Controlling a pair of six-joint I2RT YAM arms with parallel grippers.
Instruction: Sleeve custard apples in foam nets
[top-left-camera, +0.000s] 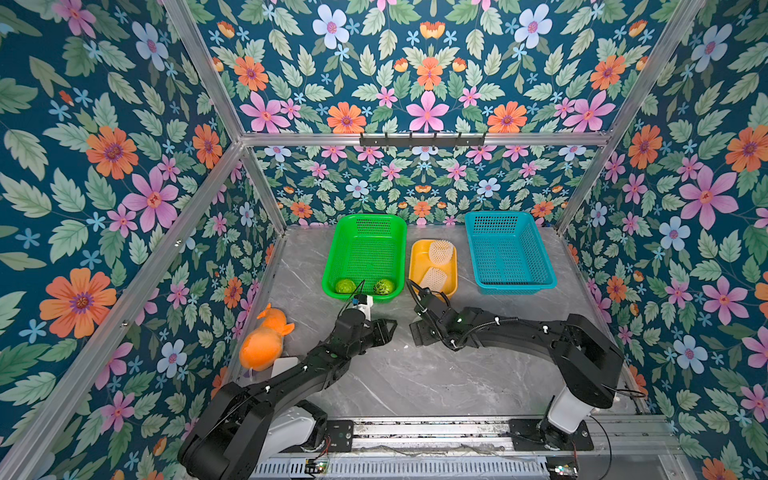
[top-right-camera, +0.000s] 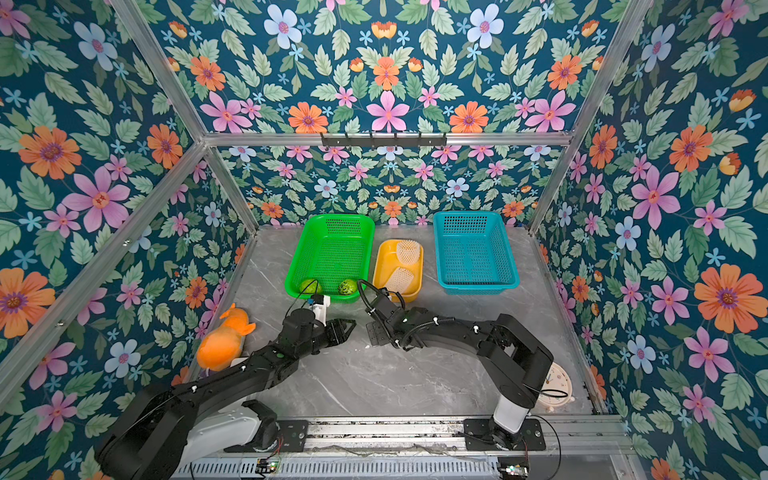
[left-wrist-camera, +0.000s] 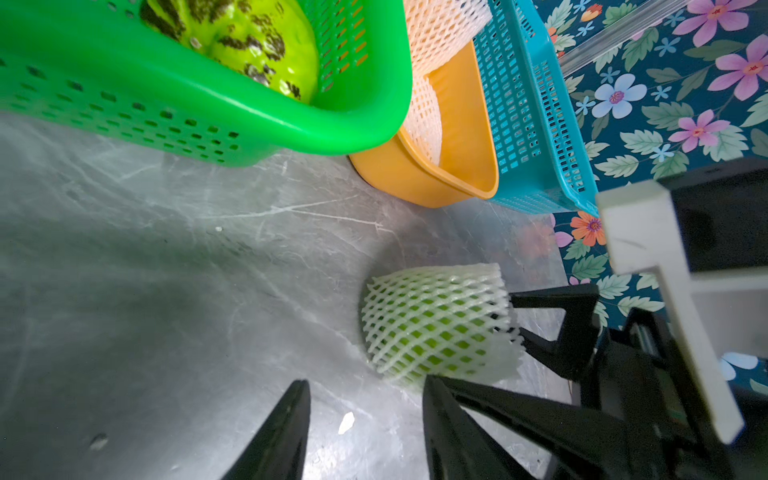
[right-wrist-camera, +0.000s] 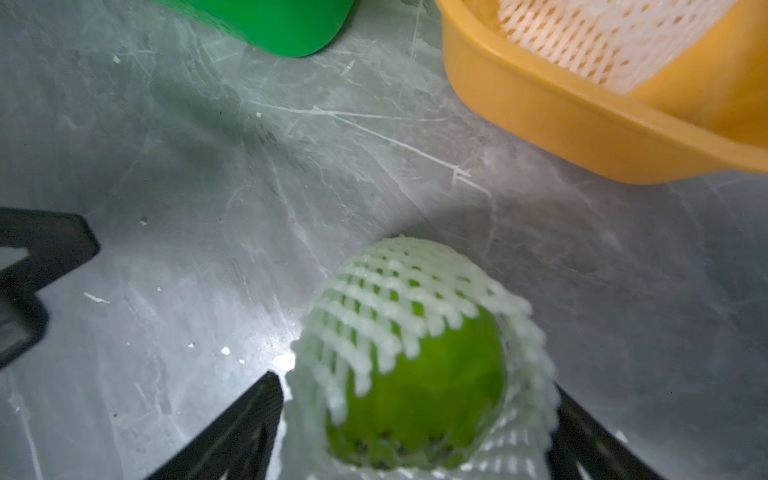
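Note:
A green custard apple (right-wrist-camera: 432, 384) lies on the table inside a white foam net; its bare end shows through the net's mouth in the right wrist view. My right gripper is open around the netted fruit, one finger on either side. Whether its fingers touch the net I cannot tell. To the left, my left gripper stands part open with empty space between its fingertips, apart from the fruit. Two bare custard apples (top-left-camera: 345, 285) sit at the front of the green basket (top-left-camera: 365, 214). Foam nets (top-left-camera: 440, 253) lie in the yellow basket (top-left-camera: 417, 254).
An empty teal basket (top-left-camera: 512, 288) stands at the back right. An orange plush toy (top-left-camera: 264, 340) rests at the left side. Open grey table (top-left-camera: 432, 384) lies in front of both grippers, which are close together.

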